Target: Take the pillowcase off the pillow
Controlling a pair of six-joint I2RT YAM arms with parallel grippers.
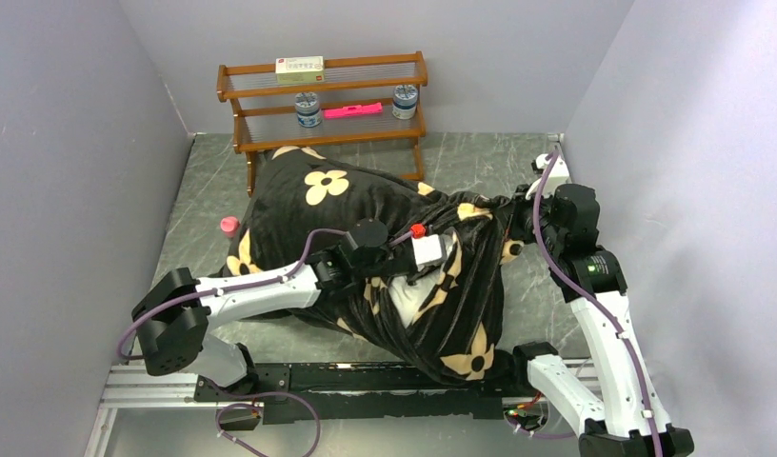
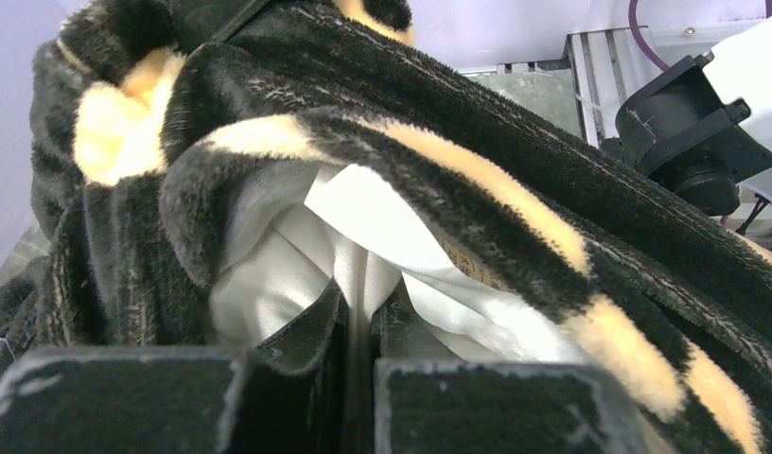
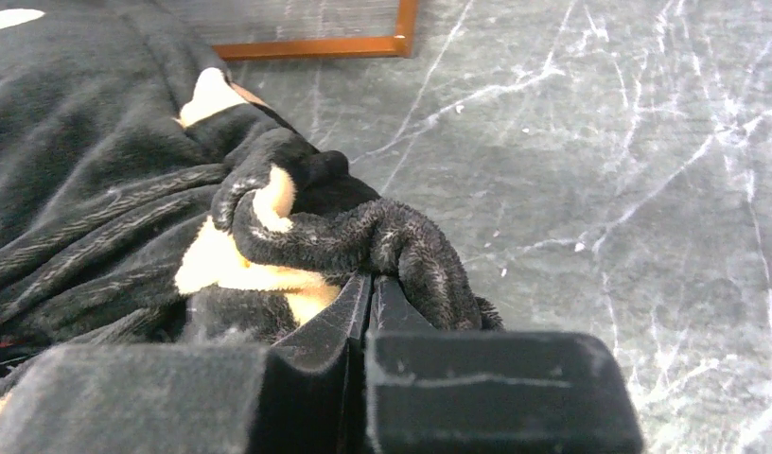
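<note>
The black plush pillowcase (image 1: 318, 205) with cream flowers lies across the table, bunched toward the right, where the white pillow (image 1: 408, 297) shows through an opening. My left gripper is inside that opening, shut on the white pillow's fabric, with folds of pillowcase around it. My right gripper is shut at a rolled dark edge (image 3: 411, 251) of the pillowcase on the right side; whether any cloth is between its fingertips is hidden.
A wooden rack (image 1: 323, 138) with jars, a box and a pink item stands at the back. A pink cylinder (image 1: 229, 226) is at the left. Grey walls close in both sides; bare marble (image 3: 600, 170) shows at the back right.
</note>
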